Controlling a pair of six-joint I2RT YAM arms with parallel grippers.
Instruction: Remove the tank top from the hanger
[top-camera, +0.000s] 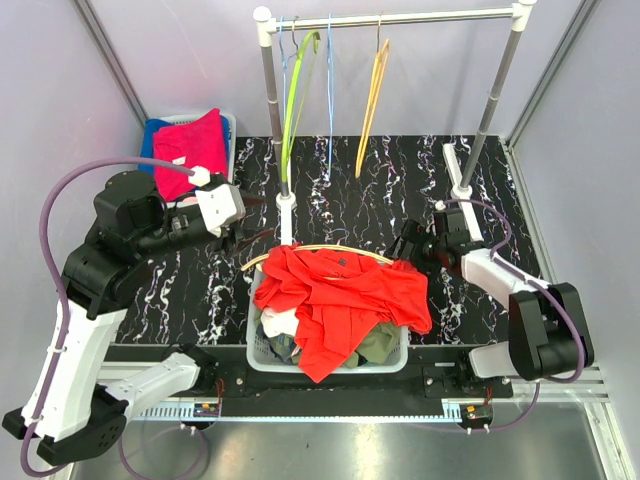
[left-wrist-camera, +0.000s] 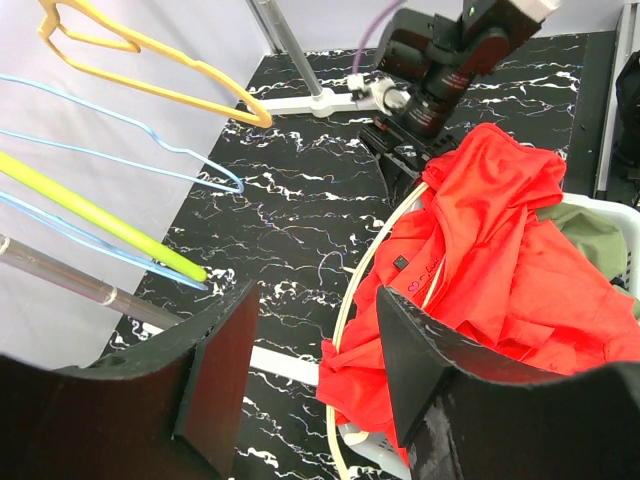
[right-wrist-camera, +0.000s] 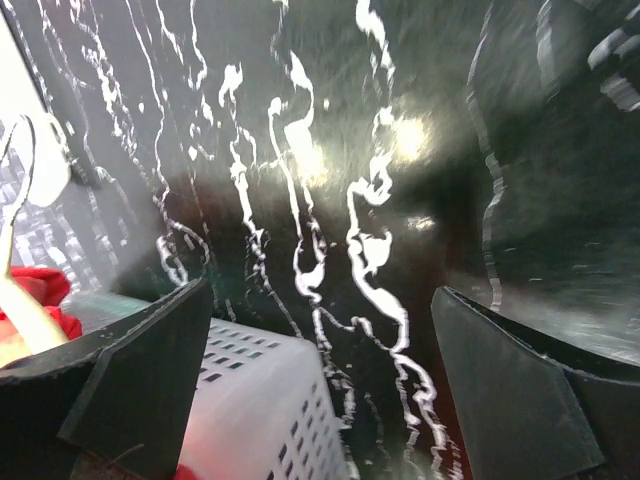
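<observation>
A red tank top (top-camera: 345, 290) lies crumpled across the clothes in a light grey basket, and a pale wooden hanger (top-camera: 325, 247) runs along its far edge. In the left wrist view the hanger (left-wrist-camera: 366, 262) passes beside and partly under the red cloth (left-wrist-camera: 480, 250). My left gripper is parted, above and to the left of the basket, with nothing between its fingers. At the basket's right far corner is my right gripper (top-camera: 408, 245); its fingers are wide apart in the right wrist view, the hanger's end (right-wrist-camera: 30, 315) outside them at left.
A rack with a top bar (top-camera: 400, 18) stands behind, carrying a green hanger (top-camera: 297, 100), blue hangers (top-camera: 330, 90) and a yellow hanger (top-camera: 373, 95). Another basket with pink cloth (top-camera: 192, 150) sits back left. The black marbled floor (top-camera: 340, 205) between the rack posts is clear.
</observation>
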